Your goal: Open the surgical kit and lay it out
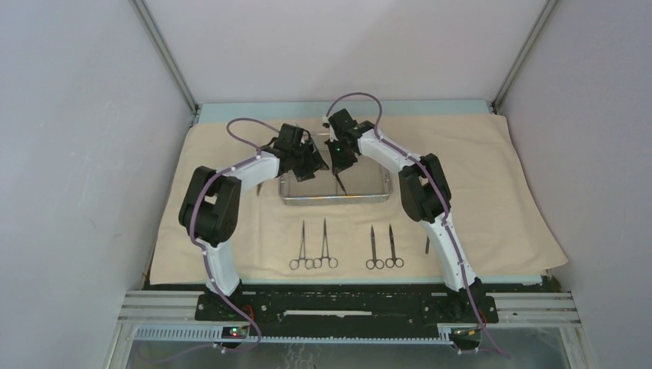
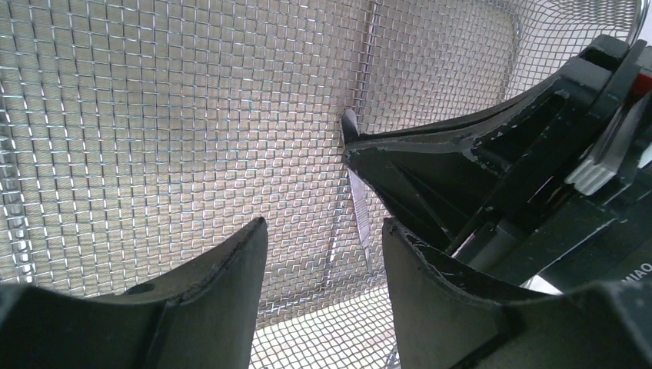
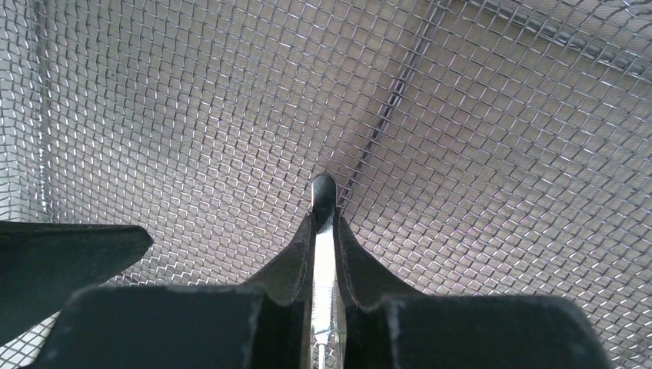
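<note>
A flat metal instrument handle [image 3: 324,188] is pinched by my right gripper, which is shut on it over the mesh floor. In the left wrist view, more of that slim instrument [image 2: 359,204] slants down from the right fingertips. Both arms reach into the wire-mesh tray [image 1: 338,201]. My left gripper is open, its fingers apart with mesh and part of the instrument seen between them. The instrument passes close by its right-hand finger; I cannot tell the height gap between them.
On the beige cloth in front of the tray lie two clamps [image 1: 325,242] and, farther right, two pairs of scissors [image 1: 391,250]. A thin instrument [image 1: 427,244] lies beside the right arm. Free cloth spreads at the far right.
</note>
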